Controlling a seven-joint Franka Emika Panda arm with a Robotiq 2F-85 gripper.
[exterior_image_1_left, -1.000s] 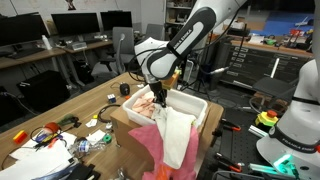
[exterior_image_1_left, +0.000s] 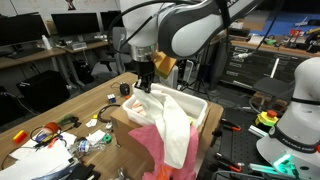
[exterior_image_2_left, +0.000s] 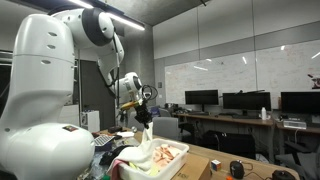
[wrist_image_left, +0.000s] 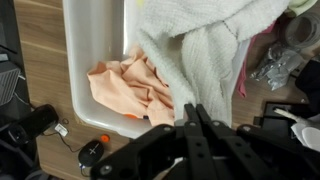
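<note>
A white cloth (exterior_image_1_left: 176, 125) is stretched upward from the white bin (exterior_image_1_left: 206, 112) and drapes over its near side. My gripper (exterior_image_1_left: 141, 89) is at the cloth's raised corner, above the bin's left part. In the wrist view the fingers (wrist_image_left: 203, 122) come together on a narrow gathered end of the white cloth (wrist_image_left: 205, 68). From the other side, the cloth (exterior_image_2_left: 148, 138) rises to a peak beneath the arm. Peach cloth (wrist_image_left: 130, 88) lies crumpled inside the bin, and pink cloth (exterior_image_1_left: 148, 138) hangs over the outside.
To the left, the wooden table (exterior_image_1_left: 96, 101) carries tools, cables and papers. A black device with an orange part (wrist_image_left: 92, 153) sits beside the bin. Monitors (exterior_image_2_left: 246, 101) stand on a desk farther back.
The arm has moved up and toward the left of exterior view 1. The white cloth's top has risen with the gripper, pulled into a taller peak.
</note>
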